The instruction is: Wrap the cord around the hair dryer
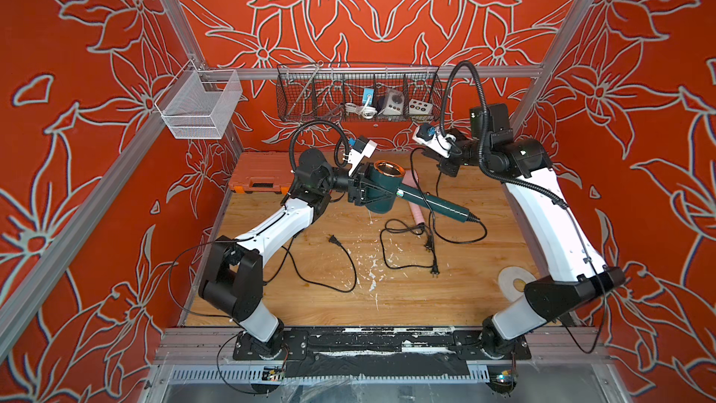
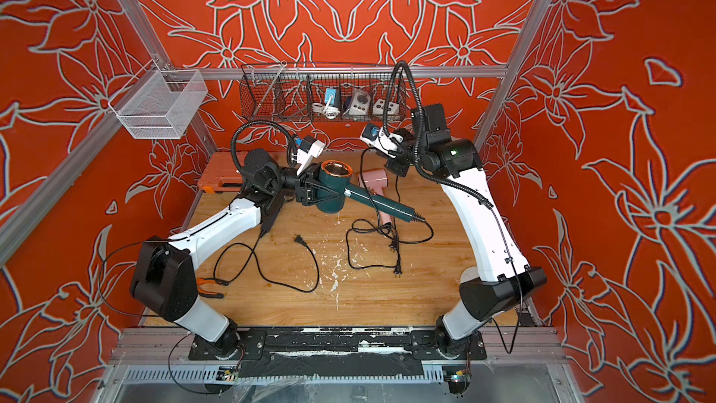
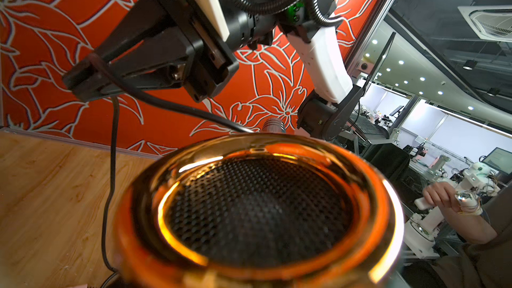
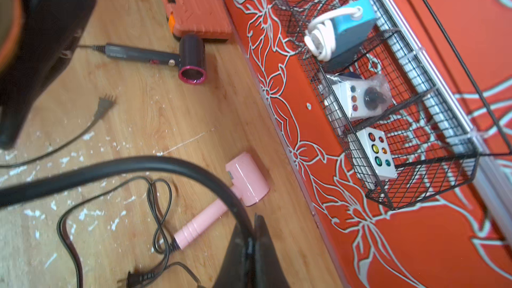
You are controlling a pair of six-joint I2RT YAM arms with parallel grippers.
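Observation:
My left gripper is shut on the head of the dark teal hair dryer, holding it above the table with the handle pointing right; its gold-rimmed grille fills the lower left wrist view. The dryer's cord loops from the handle's end up to my right gripper, which is raised behind and above the dryer, shut on the black cord. The cord also crosses the handle in the top views.
A pink dryer with tangled cable, a black dryer and an orange case lie on the table. A wire basket hangs on the back wall, a white basket at left. The front table is fairly clear.

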